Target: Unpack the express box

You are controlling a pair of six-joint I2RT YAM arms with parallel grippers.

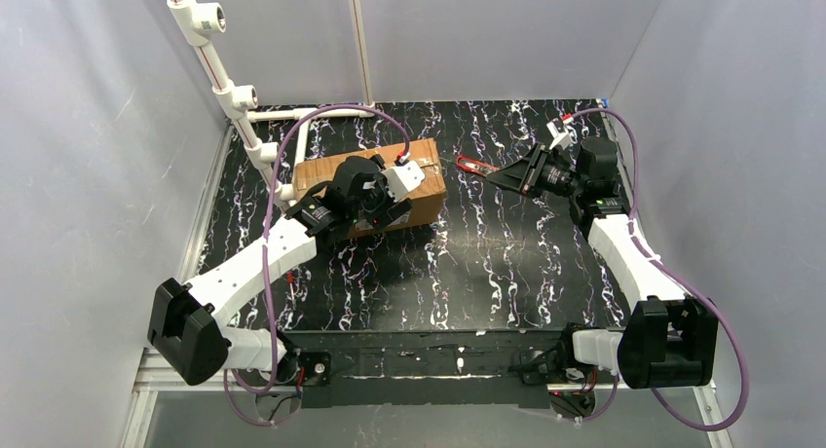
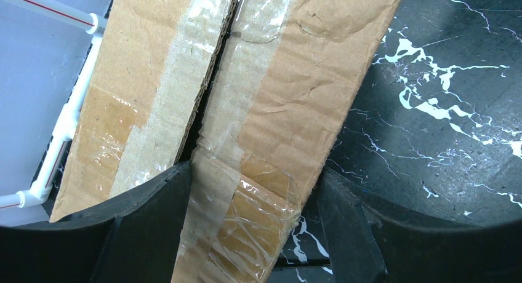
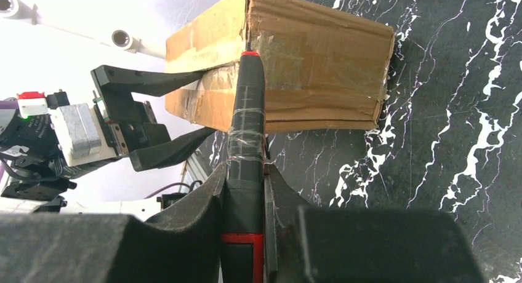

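Observation:
A taped cardboard box lies left of centre, a slit running between its top flaps in the left wrist view. My left gripper is over the box, part open, its black fingers either side of a taped flap; whether they press on it I cannot tell. My right gripper is shut on a black-and-red knife, which points at the seam at the box's near end, its tip at or close to the cardboard.
White pipe framework stands along the back left. The dark marble table is clear in front and to the right. Walls surround it.

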